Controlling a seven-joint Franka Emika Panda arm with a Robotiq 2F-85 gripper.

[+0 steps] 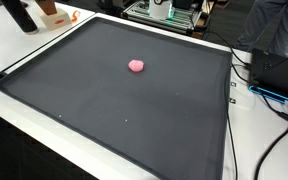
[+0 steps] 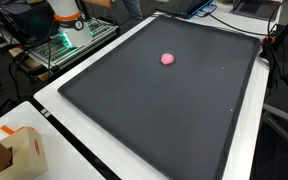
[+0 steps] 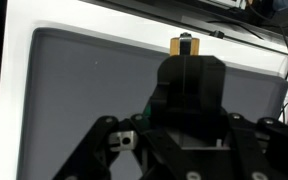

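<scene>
A small pink lump lies alone on the dark grey mat, toward its far side; from the other side, the same pink lump shows near the mat's back edge. My gripper appears only in the wrist view, its black fingers reaching up from the bottom. A small tan block shows on both sides of the narrow dark fingertip, so the gripper looks shut on it. The gripper's body hides much of the mat below, and the pink lump is not visible there.
The grey mat is otherwise bare, on a white table. A brown and cream object stands at the near left corner. Black cables run along one edge. Part of the white arm stands beyond the table.
</scene>
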